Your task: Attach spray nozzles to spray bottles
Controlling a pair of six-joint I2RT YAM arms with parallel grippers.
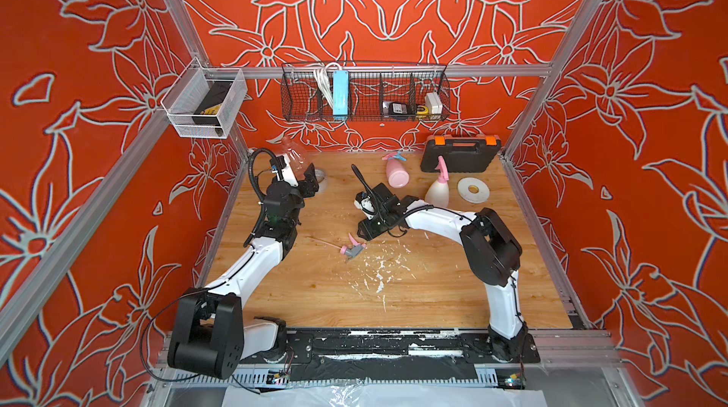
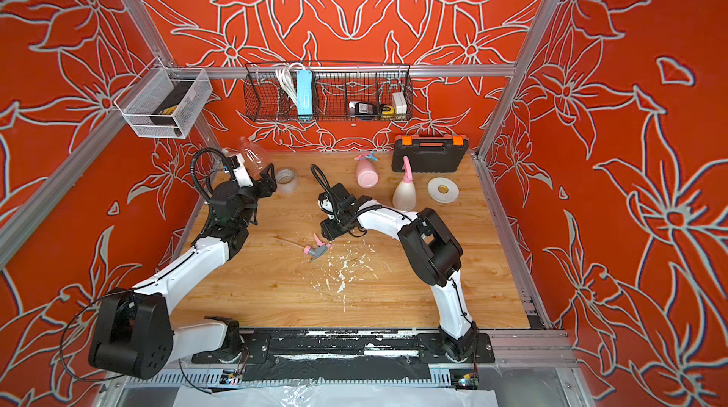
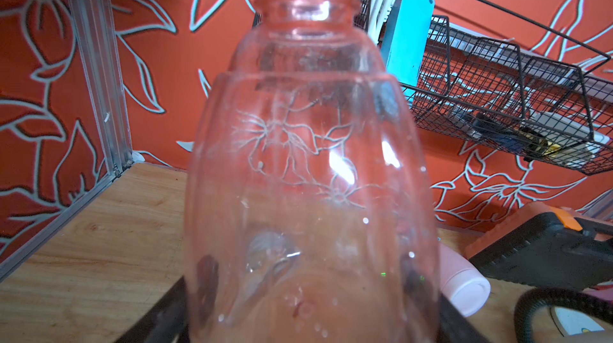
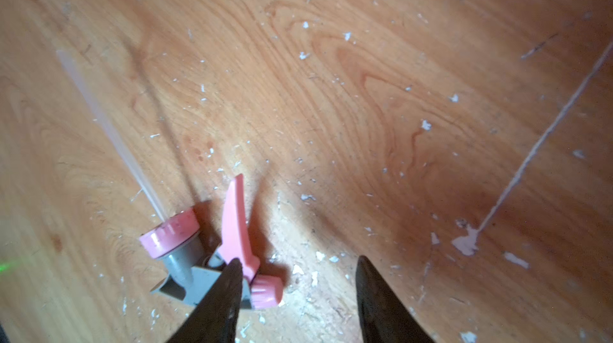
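Note:
My left gripper (image 1: 297,173) is shut on a clear pink bottle (image 3: 309,151), held upright at the back left with its threaded neck uncapped. A grey-and-pink spray nozzle (image 4: 204,282) with a clear tube lies on the table at middle front, also seen in the top left view (image 1: 352,250). My right gripper hangs over it, open and empty, its left fingertip overlapping the nozzle in the right wrist view. A pink bottle (image 1: 396,173) lies on its side with a nozzle at its top; a white bottle with pink nozzle (image 1: 436,193) stands to the right.
A black tool case (image 1: 459,157) stands at the back right beside a white tape roll (image 1: 474,197). A translucent roll (image 2: 286,179) sits behind my left gripper. Wire baskets (image 1: 303,96) hang on the wall. The front table is mostly clear, with white flakes (image 1: 379,278).

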